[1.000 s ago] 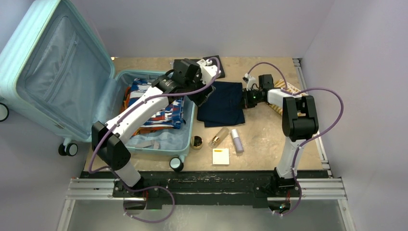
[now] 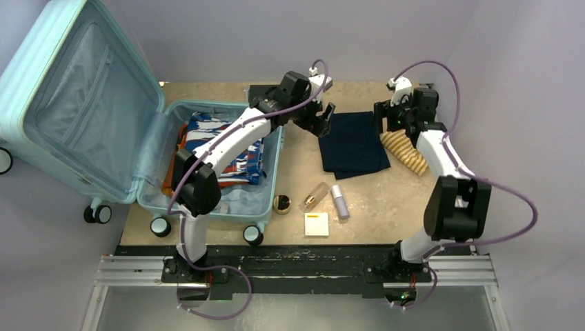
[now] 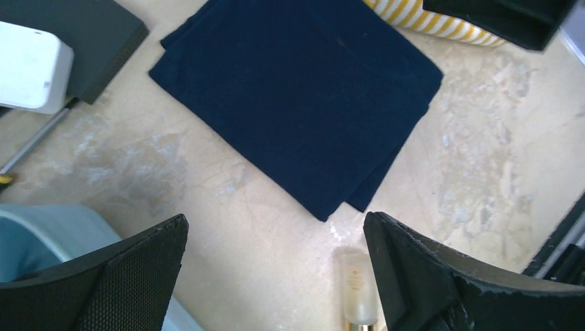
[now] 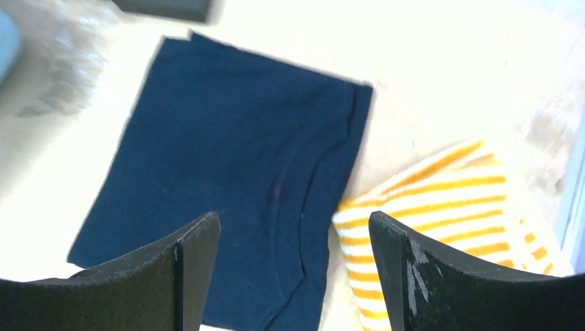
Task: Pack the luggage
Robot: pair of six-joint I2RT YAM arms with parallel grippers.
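Note:
A folded navy garment lies flat on the table right of the open suitcase. Folded blue, white and orange clothes are inside the suitcase. My left gripper is open and empty above the garment's left side. My right gripper is open and empty above its right side, near a yellow striped cloth.
A cream jar, clear bottle, grey tube and pale square item lie in front. A dark flat object with a white box lies at the back left. Walls bound the back and right.
The navy garment has shifted right. My left gripper has moved right and back. My right gripper has gone right and back, away from the garment's edge.

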